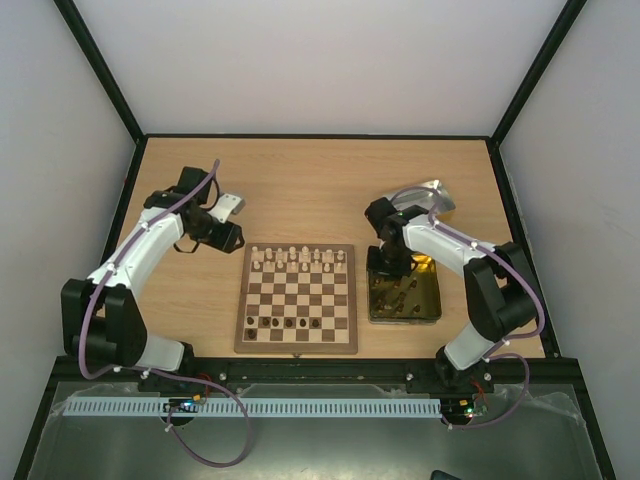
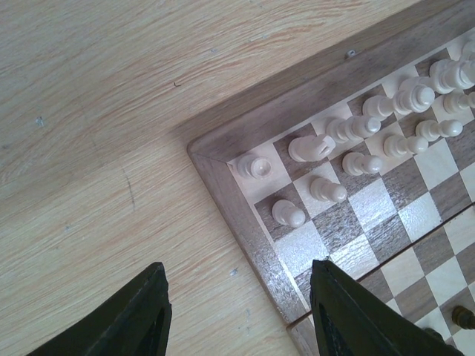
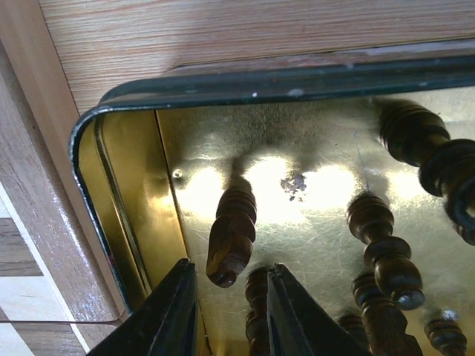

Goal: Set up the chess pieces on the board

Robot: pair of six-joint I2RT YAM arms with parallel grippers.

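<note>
The chessboard (image 1: 296, 347) has white pieces along its back rows and dark pieces near the front left. My left gripper hangs open above the table left of the board, where the left wrist view shows the white pieces upright. My right gripper is open over the gold-lined tin (image 3: 133, 193), just short of a dark knight (image 3: 231, 245) standing upright in it, with nothing seen between its fingers. Several other dark pieces (image 3: 390, 274) lie in the tin.
A silvery container (image 1: 440, 196) stands behind the right arm. The back middle of the table is clear. The tin's near-left wall is close beside my right fingers.
</note>
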